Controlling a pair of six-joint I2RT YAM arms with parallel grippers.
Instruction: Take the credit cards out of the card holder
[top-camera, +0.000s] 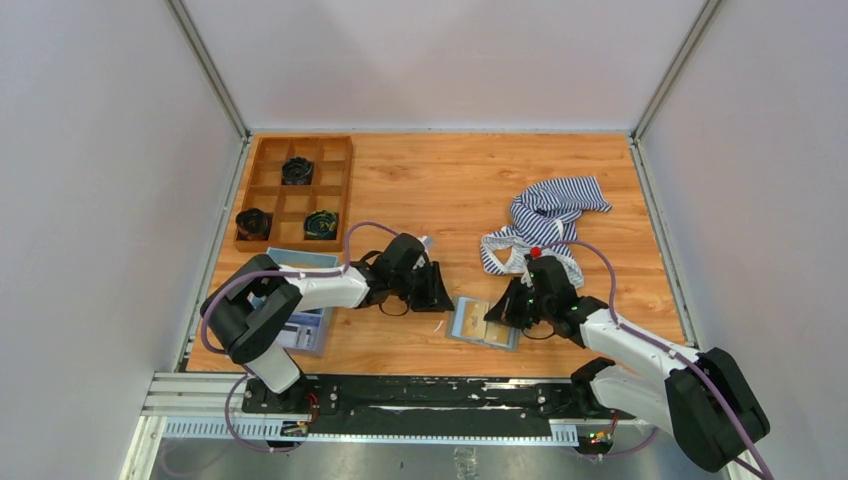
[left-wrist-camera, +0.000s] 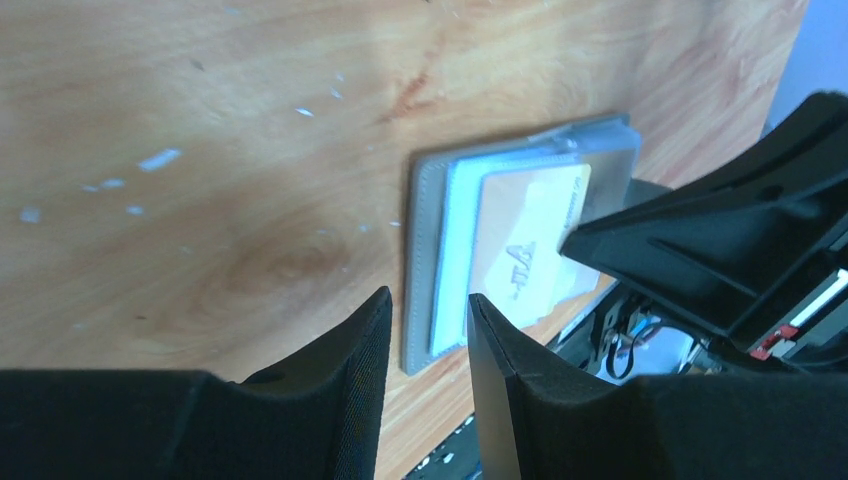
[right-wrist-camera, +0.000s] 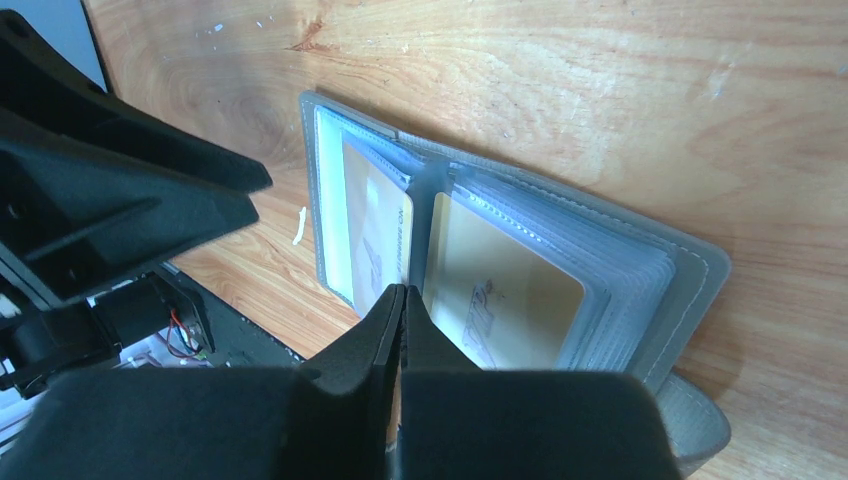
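The card holder lies spread flat on the table, grey-blue with clear sleeves. In the right wrist view a pale gold card sits in the sleeves of one half, and another card in the other half. My right gripper is shut, its tips over the middle of the holder; nothing shows between them, and whether they touch it I cannot tell. To the left of the holder, my left gripper stands part open, its fingers apart and the gap empty. In the left wrist view the right gripper hides part of the holder.
A wooden divided tray with several dark items stands at the back left, and a blue-grey bin is partly under the left arm. A striped cloth lies behind the right gripper. The table's back middle is clear.
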